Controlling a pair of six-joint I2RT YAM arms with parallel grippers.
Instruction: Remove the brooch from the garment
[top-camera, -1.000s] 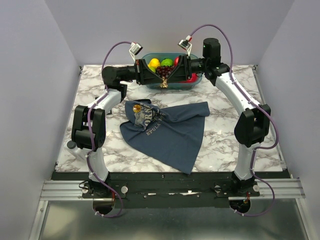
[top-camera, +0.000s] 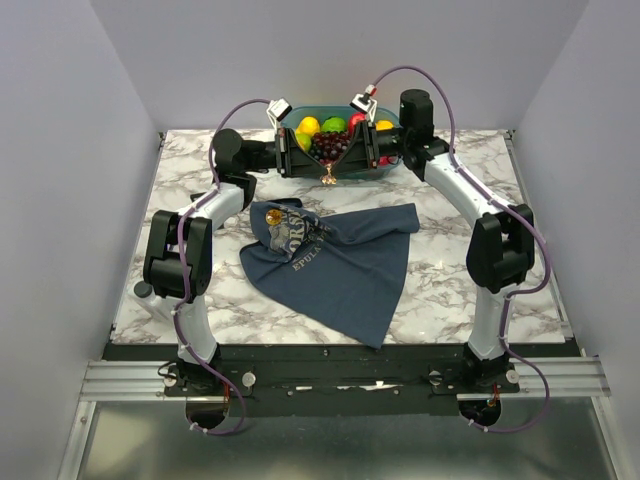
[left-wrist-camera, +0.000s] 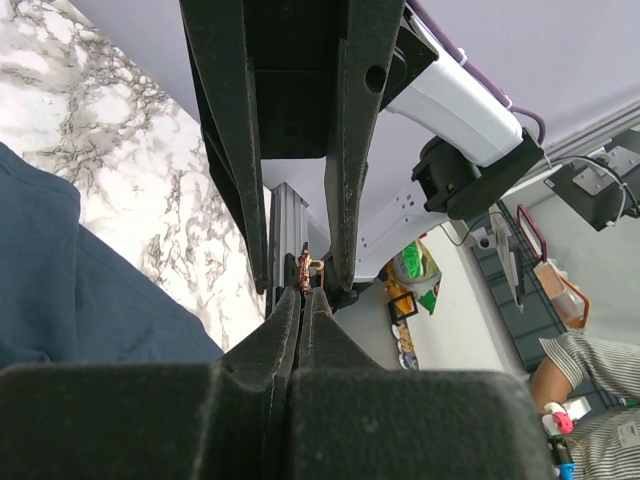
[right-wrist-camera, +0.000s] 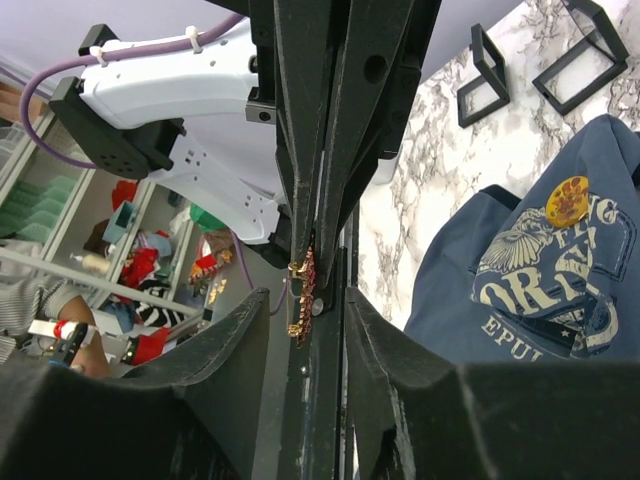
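A small gold brooch hangs in the air between the two arms, off the cloth. My left gripper is shut on the brooch, which pokes out at its fingertips. From the other side comes my right gripper, parted, with one finger on either side of the brooch and a visible gap. The dark blue garment lies spread below on the marble table, its upper left part folded over. On that fold sits a round gold disc with a paw print; how it is attached cannot be seen.
A teal basket of toy fruit stands right behind the grippers. Black square frames lie on the table at the left. A white bottle is by the left arm's base. The table's right side is clear.
Both wrists have shifted slightly, the right one downward in the top view. The brooch stays in nearly the same spot between the fingertips. The garment has not moved.
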